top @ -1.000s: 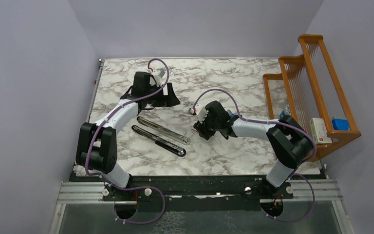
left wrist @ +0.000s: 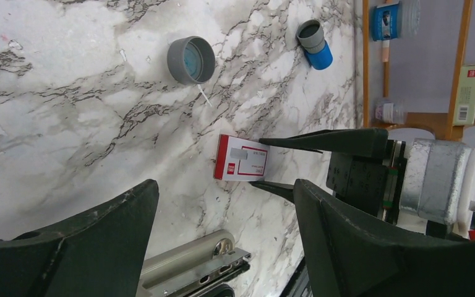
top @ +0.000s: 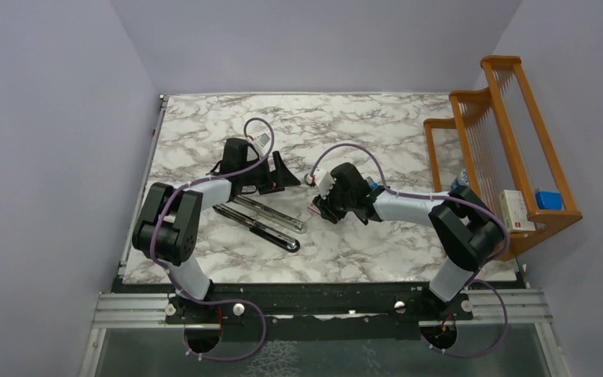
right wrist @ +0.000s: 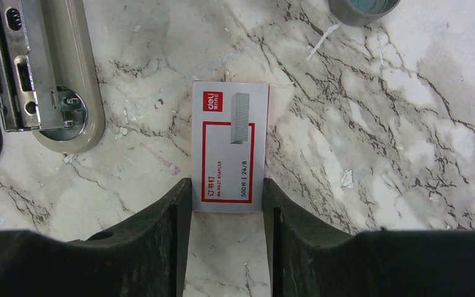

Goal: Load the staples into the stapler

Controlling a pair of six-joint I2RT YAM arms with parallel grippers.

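A small white and red box of staples (right wrist: 229, 148) is pinched across its sides near one end by my right gripper. In the left wrist view that staple box (left wrist: 242, 159) sits low over the marble, its red end pointing away from the right fingers. The stapler lies opened out, its grey part (top: 271, 212) and its black part (top: 259, 229) stretching side by side on the table. Above and to the left of the box, my left gripper (top: 290, 183) hangs with its fingers apart and nothing between them. In its own view those fingers (left wrist: 105, 229) are widely spread.
A grey cap (left wrist: 191, 60) lies behind the box, with a grey and blue piece (left wrist: 315, 44) farther right. The wooden rack (top: 510, 133) fills the right side and holds a pale box (top: 516, 210) and a blue one (top: 549, 200). Bare marble spans the back.
My left gripper has come forward toward the table's front and a little to the right. The right arm and the stapler have stayed in place, with the box still between the right fingers.
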